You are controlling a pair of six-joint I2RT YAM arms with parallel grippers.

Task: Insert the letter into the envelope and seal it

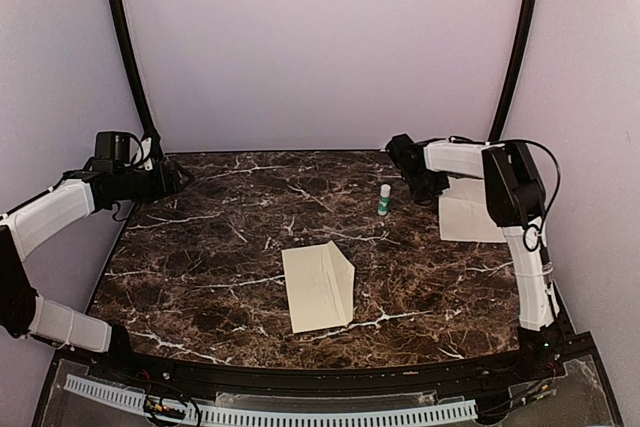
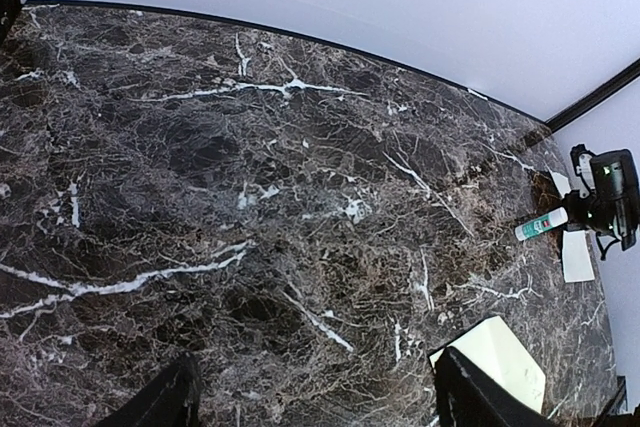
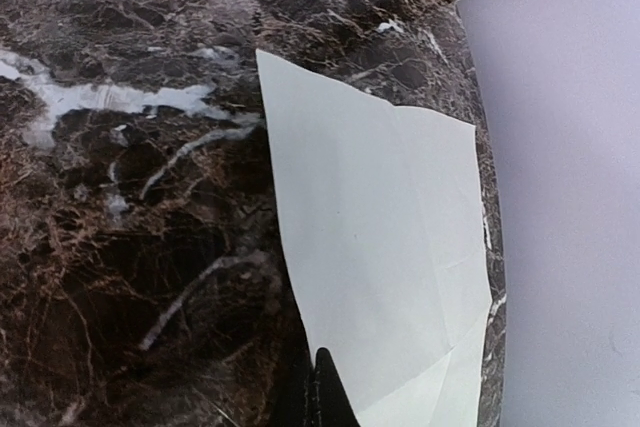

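A creased white sheet, the letter, lies at the right of the table, partly hidden under the right arm. My right gripper is shut at its left edge; whether paper is between its fingertips cannot be told. A cream envelope with a folded flap lies at the front middle. A glue stick stands left of the right gripper. My left gripper is open over the table's left back, nothing between its fingers.
The marble table is clear on the left and in the middle back. White walls bound it at the sides and back.
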